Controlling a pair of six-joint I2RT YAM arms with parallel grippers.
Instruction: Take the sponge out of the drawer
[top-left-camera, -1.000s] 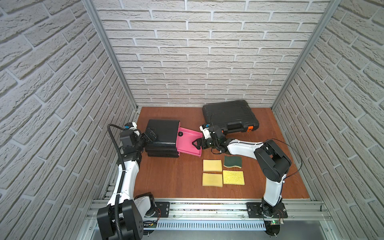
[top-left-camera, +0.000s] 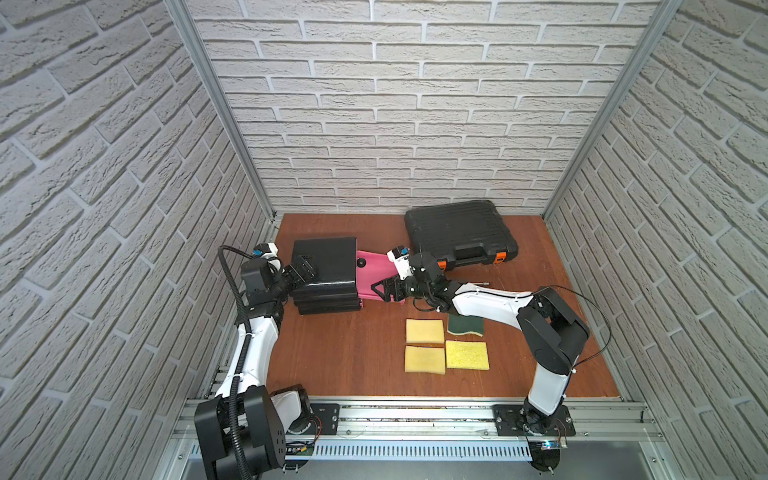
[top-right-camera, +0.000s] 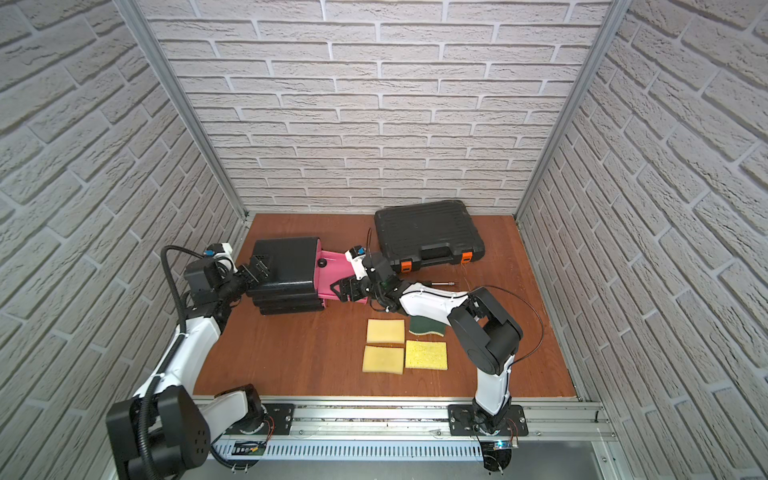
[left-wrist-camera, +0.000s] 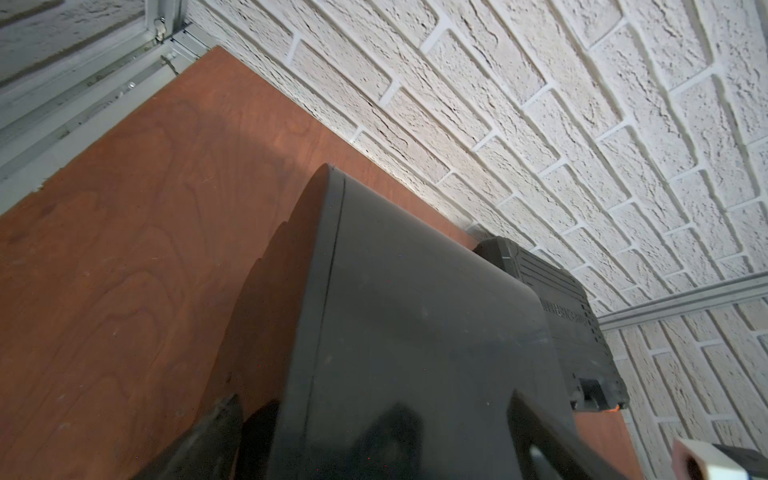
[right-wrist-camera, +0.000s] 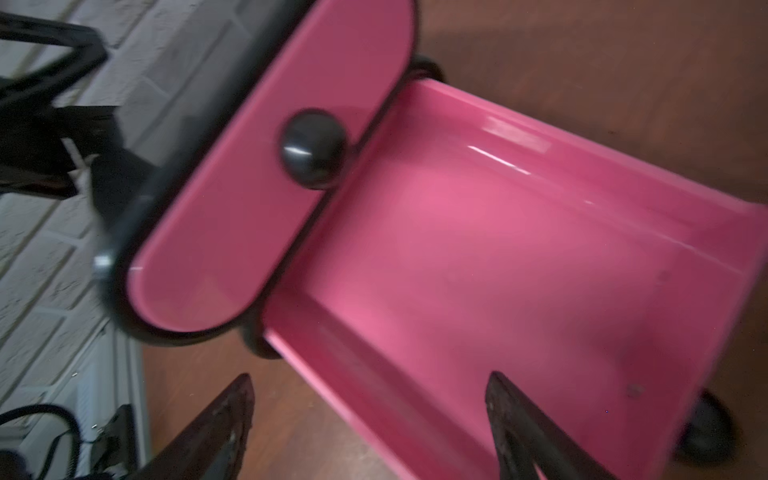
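The pink drawer (right-wrist-camera: 496, 240) is pulled out of the black cabinet (top-left-camera: 326, 260); the right wrist view shows its floor bare, with no sponge inside. Sponges lie on the table in front: two plain yellow sponges (top-left-camera: 424, 331), a brighter yellow sponge (top-left-camera: 467, 355) and a dark green one (top-left-camera: 465, 325), partly covered by the right arm in the top right view. My right gripper is open at the drawer, its fingers (right-wrist-camera: 232, 416) spread and holding nothing. Over the cabinet's left side, my left gripper stands open and empty.
A black tool case (top-left-camera: 462, 232) lies at the back right, behind the right arm. The cabinet's upper pink drawer front with a black knob (right-wrist-camera: 313, 149) is shut. The table's front left area is clear.
The right gripper has moved left toward the cabinet. The drawer and cabinet have turned slightly, the drawer's outer end swinging toward the back. The left arm has barely moved.
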